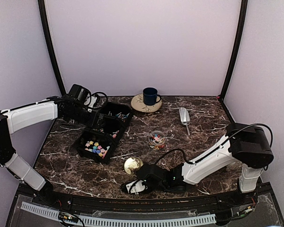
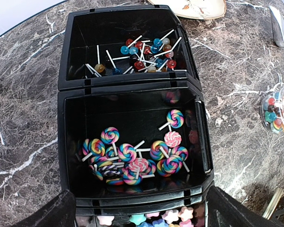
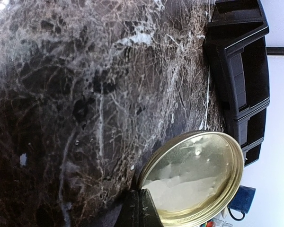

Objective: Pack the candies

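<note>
In the right wrist view my right gripper is shut, its tips touching the edge of a gold jar lid [image 3: 194, 175]. The lid leans with its shiny face showing; I cannot tell whether any rim is between the fingers. From above, the lid [image 1: 133, 165] lies beside that gripper. My left gripper is open above the black bins [image 2: 132, 90], nothing between its fingers. Ball lollipops [image 2: 141, 65] fill the far bin, swirl lollipops [image 2: 127, 153] the middle one, star candies [image 2: 171, 216] the near one. A clear jar [image 1: 156, 140] holds some candies.
A metal scoop [image 1: 184, 117] lies at the back right. A blue mug [image 1: 150, 96] stands on a beige plate [image 1: 138, 104] at the back. Bare marble table [image 1: 199, 142] lies between the jar and the right side.
</note>
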